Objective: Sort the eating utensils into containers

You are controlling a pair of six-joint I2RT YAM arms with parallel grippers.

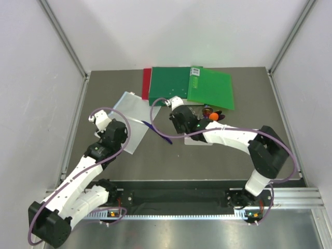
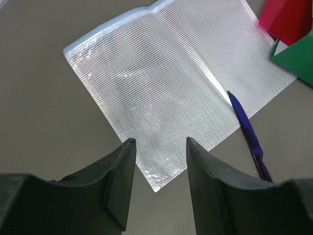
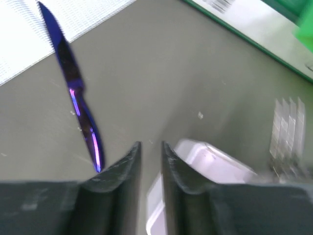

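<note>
A dark blue-purple knife (image 1: pixel 161 135) lies on the table; its tip rests on the white mesh pouch (image 2: pixel 161 78). In the right wrist view the knife (image 3: pixel 76 90) is left of my right gripper, which stands slightly open with nothing between its fingers. Below and right of those fingers is a white container (image 3: pixel 215 164), partly hidden by them. Blurred fork tines (image 3: pixel 288 127) stick up at the right. My left gripper is open and empty above the pouch's near corner, with the knife (image 2: pixel 248 132) off to its right.
Green binders (image 1: pixel 171 83) and a red folder (image 1: pixel 147 83) lie along the back. An orange utensil end (image 1: pixel 213 116) shows among dark ones beside the right arm. Bare table lies in front of the knife.
</note>
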